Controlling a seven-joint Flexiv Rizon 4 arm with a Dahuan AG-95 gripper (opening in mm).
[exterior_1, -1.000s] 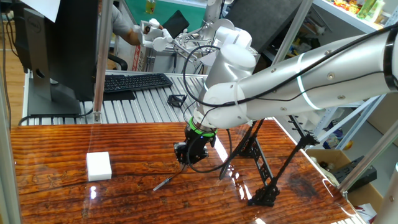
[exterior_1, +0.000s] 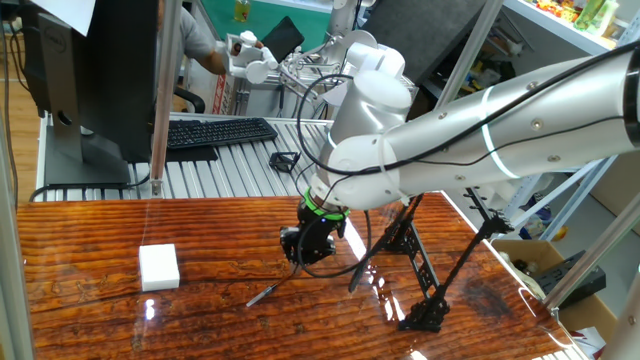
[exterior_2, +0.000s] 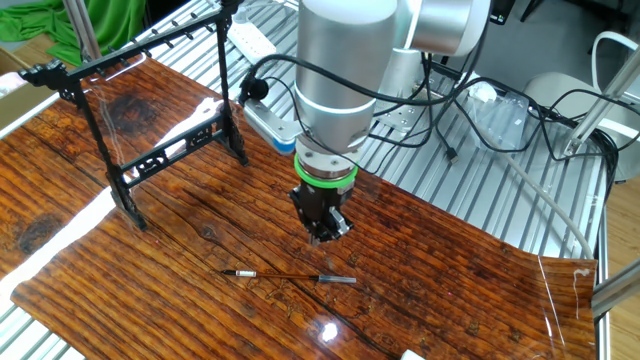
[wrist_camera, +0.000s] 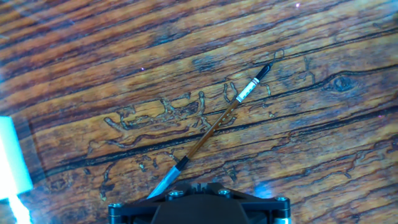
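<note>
A thin brush (wrist_camera: 214, 127) with a brown shaft, a white label and a clear cap lies flat on the wooden table. In the wrist view it runs diagonally, its capped end (wrist_camera: 165, 182) reaching the gripper's edge. Exterior view 2 shows the whole brush (exterior_2: 290, 276) on the wood. Above and slightly behind it hangs my gripper (exterior_2: 325, 230), apart from the brush. Its black links sit close together in the wrist view, and the gripper (exterior_1: 308, 250) looks closed with nothing held. The fingertips are hard to make out.
A black rack (exterior_2: 165, 155) with a notched top bar stands on the table beside the arm. A white block (exterior_1: 159, 267) sits at the other side. Bare wood (exterior_1: 80, 320) lies around them. A black cable (exterior_1: 365, 250) loops by the gripper.
</note>
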